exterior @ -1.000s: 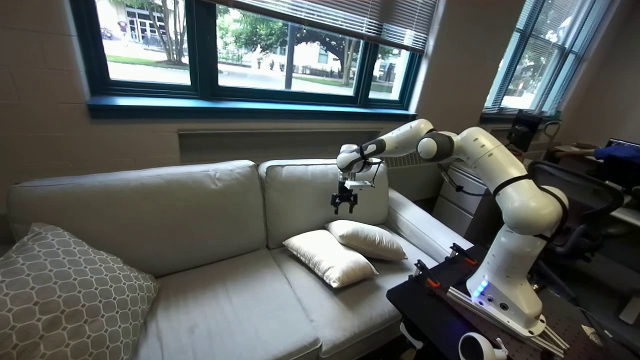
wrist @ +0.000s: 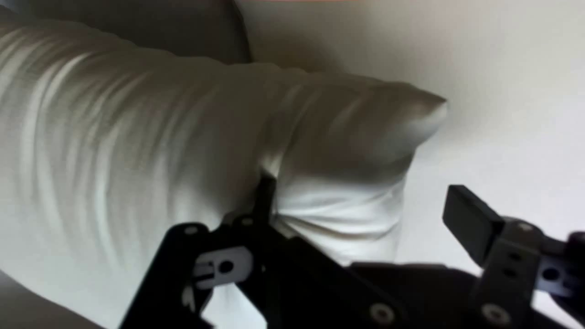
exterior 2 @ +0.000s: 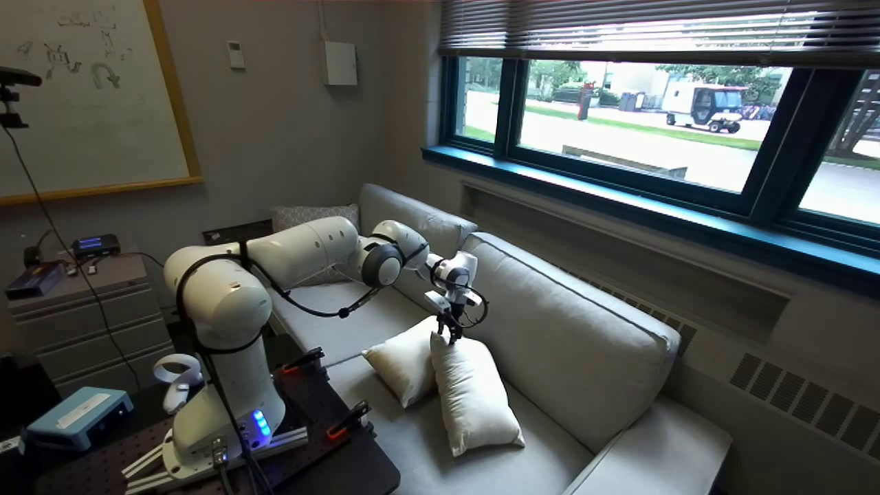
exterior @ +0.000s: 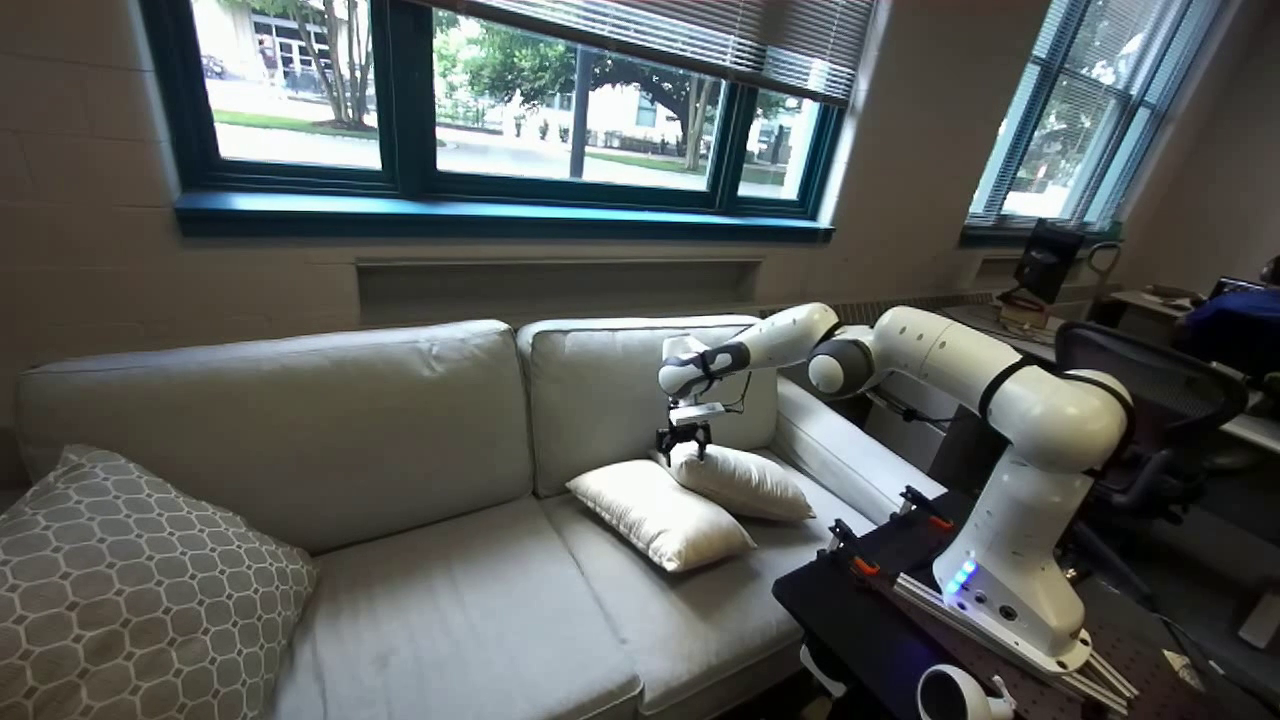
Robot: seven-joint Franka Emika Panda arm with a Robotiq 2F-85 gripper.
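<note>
Two cream pillows lie on the right-hand seat of the grey sofa. My open gripper is down at the upper corner of the rear pillow. In the second exterior view this pillow is the nearer one, with the gripper at its top end. The wrist view shows one finger pressed into the pillow's creased fabric. The other finger stands clear beyond the pillow's edge, so the corner lies between them ungripped. The other pillow rests alongside.
Close behind the gripper rises the sofa backrest. A patterned cushion sits at the sofa's far left, and the left seat is bare. The arm's black table stands by the sofa's front right.
The arm has lowered, bringing my gripper from above the pillows down to the rear pillow's corner. Both pillows look to be in the same places.
</note>
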